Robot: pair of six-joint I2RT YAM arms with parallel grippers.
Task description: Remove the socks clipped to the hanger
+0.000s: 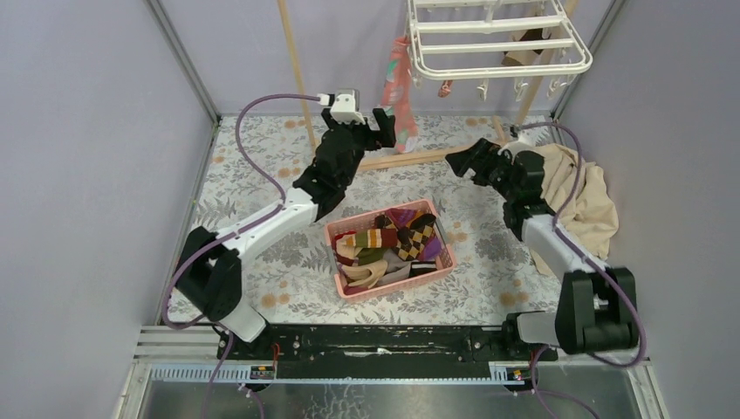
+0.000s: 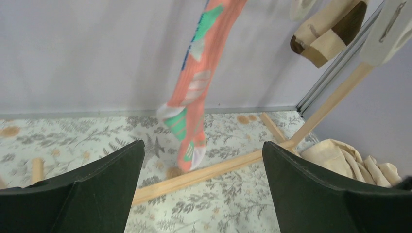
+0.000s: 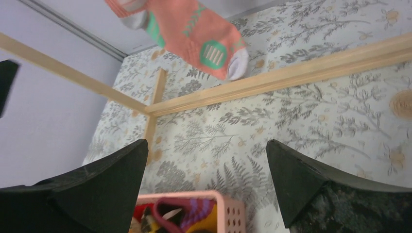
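A pink patterned sock [image 1: 398,92] hangs from the left end of the white hanger [image 1: 502,50] in the top view. The same sock [image 2: 194,92] dangles ahead of my left gripper, which is open with nothing between its fingers. From the right wrist side, the lower end of the sock [image 3: 214,48] shows above and beyond my right gripper, also open and empty. A beige-brown sock [image 2: 330,31] hangs farther back under the hanger. Another small reddish piece [image 1: 445,88] shows beneath the front bar; most of it is hidden.
A pink basket [image 1: 330,231] filled with several socks stands between the arms. Beige cloth [image 1: 596,205] lies crumpled at the right. Wooden bars [image 1: 406,160] form the hanger's stand at the back. Patterned table surface is free on the left.
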